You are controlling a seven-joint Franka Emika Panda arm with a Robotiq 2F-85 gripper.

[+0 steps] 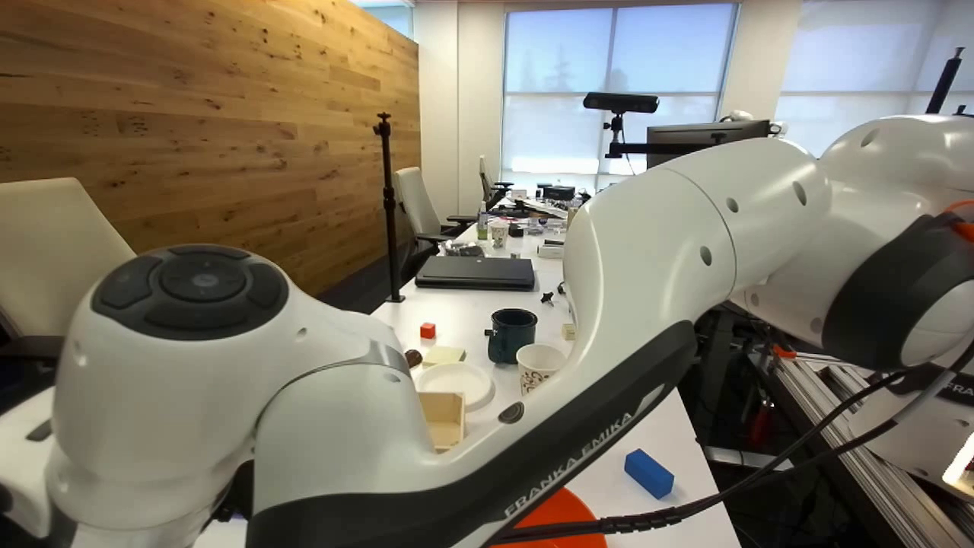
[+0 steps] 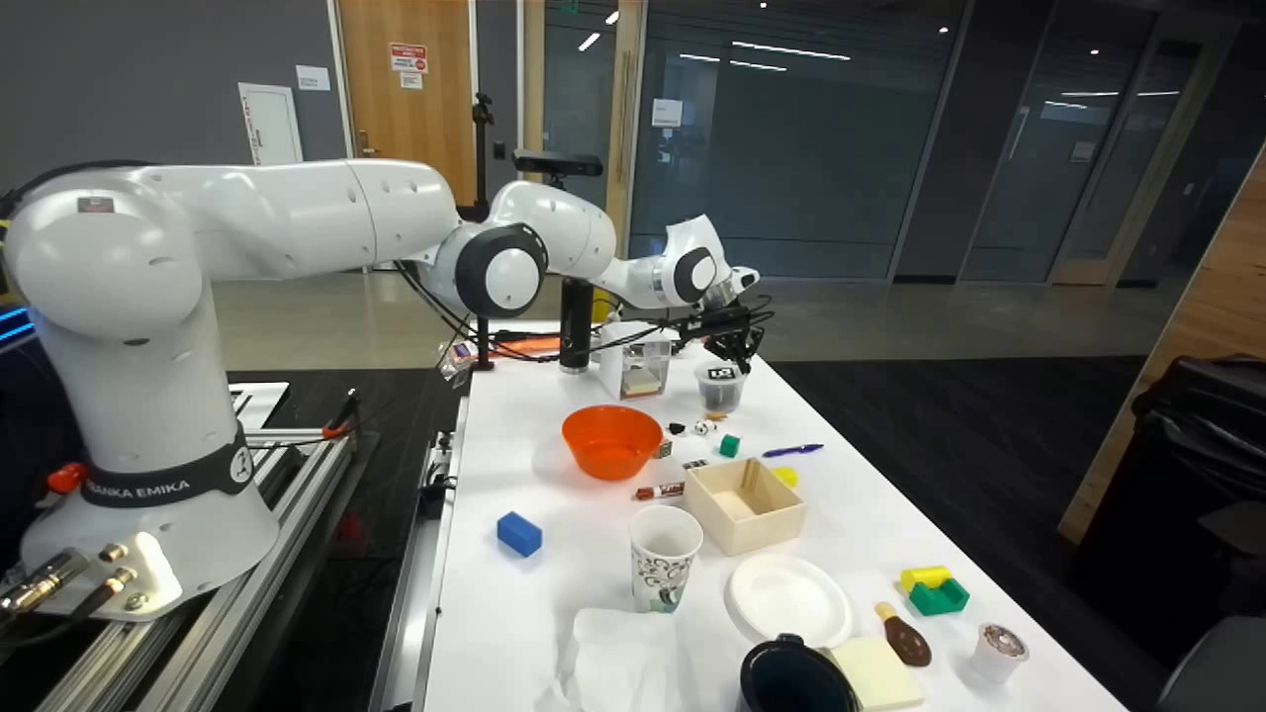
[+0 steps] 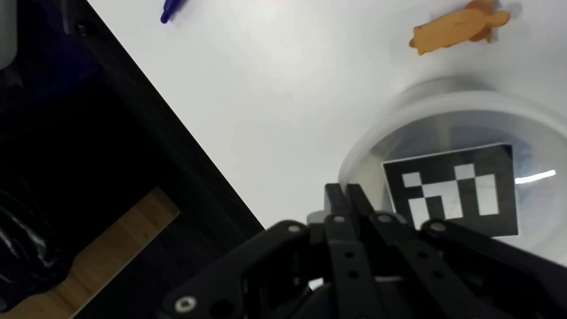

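A round translucent tub point(image 3: 457, 125) with a black-and-white square marker point(image 3: 452, 194) inside its rim fills the right of the wrist view. My gripper is shut at the tub's near-left edge, with the thin rim between its fingers. From the second exterior view, the tub point(image 2: 719, 388) appears at the far end of the white table, and the gripper point(image 2: 738, 344) reaches down to it from above. Whether its base touches the table is hard to tell. The first exterior view does not show the gripper.
Close to the tub lie an orange animal figure point(image 3: 457, 26) and a purple pen point(image 3: 170, 8). A clear box point(image 2: 638, 370) stands beside it. An orange bowl point(image 2: 611, 441), wooden box point(image 2: 745, 504) and paper cup point(image 2: 665, 556) occupy nearer table. The table edge runs close to the gripper.
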